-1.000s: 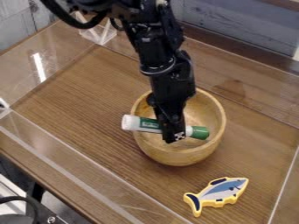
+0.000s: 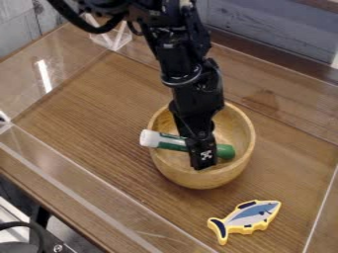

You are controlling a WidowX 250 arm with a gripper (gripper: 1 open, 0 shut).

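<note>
A wooden bowl (image 2: 224,173) sits on the table with a white-and-green cylindrical object (image 2: 169,142) lying inside it. The black gripper (image 2: 199,148) hangs over the bowl from above, its fingers down at the cylinder's middle and hiding part of it. Whether anything is between the fingers is hard to see; the gripper looks open around the cylinder.
A fish-shaped toy (image 2: 244,219) in blue, white and yellow lies at the front right. The wooden table (image 2: 79,148) is clear on the left and back right. A dark cable curves at the lower left corner.
Over the last second the gripper has moved slightly down around the cylinder. The bowl and fish have stayed in place.
</note>
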